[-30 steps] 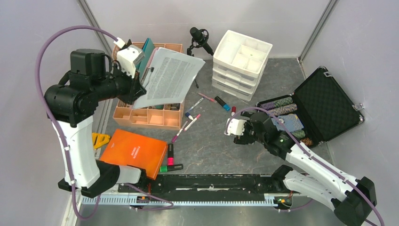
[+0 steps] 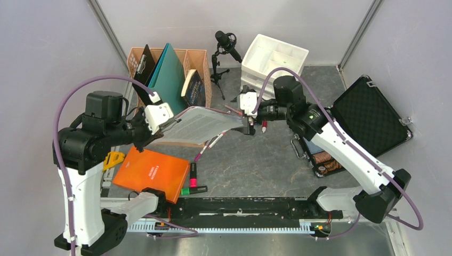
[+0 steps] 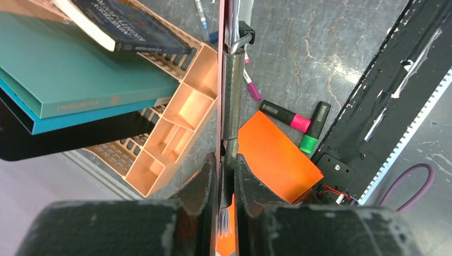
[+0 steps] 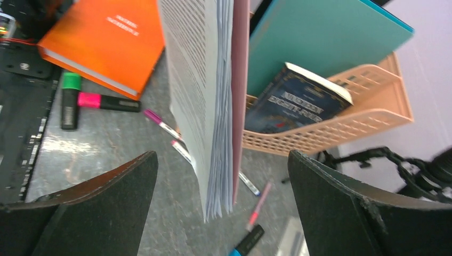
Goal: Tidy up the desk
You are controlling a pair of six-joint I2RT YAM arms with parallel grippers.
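Observation:
A pink clipboard with printed papers point(image 2: 200, 120) hangs in the air, gripped at its clip end by my shut left gripper, as the left wrist view shows. My right gripper is open, with the far edge of the papers point(image 4: 205, 106) between its spread fingers. In the top view, that gripper point(image 2: 242, 120) is at the papers' right end. Behind, a peach organizer point(image 2: 197, 64) holds teal folders point(image 2: 170, 80), a black board and a dark book point(image 2: 194, 90).
An orange book point(image 2: 152, 170), markers point(image 2: 193, 176) and pens lie on the grey desk. A microphone stand point(image 2: 224, 45), white drawer unit point(image 2: 272, 58) and open black case point(image 2: 368, 120) stand behind and right. The desk's front middle is fairly clear.
My left gripper has lowered and swung the papers to the right, turning them toward the right arm. The right gripper has moved up and left to the papers' edge.

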